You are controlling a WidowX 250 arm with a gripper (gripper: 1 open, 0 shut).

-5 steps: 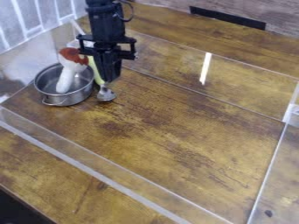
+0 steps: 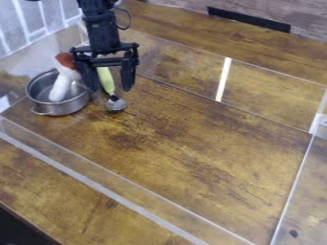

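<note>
My black gripper [image 2: 106,65] hangs in the upper left, low over a spoon with a pale green handle [image 2: 105,80] and a metal head [image 2: 115,103], its fingers spread to either side of the handle. Left of it a steel pot [image 2: 52,103] holds a white object with a reddish-brown top [image 2: 63,78], partly behind the gripper. Whether anything is between the fingertips is hard to tell.
The wooden table [image 2: 192,153] is clear in the middle and right. Transparent edges or walls run along the left, bottom and right, and a white tape strip [image 2: 224,78] lies at the upper right.
The pot has shifted a little to the left, and the spoon looks nearly unmoved.
</note>
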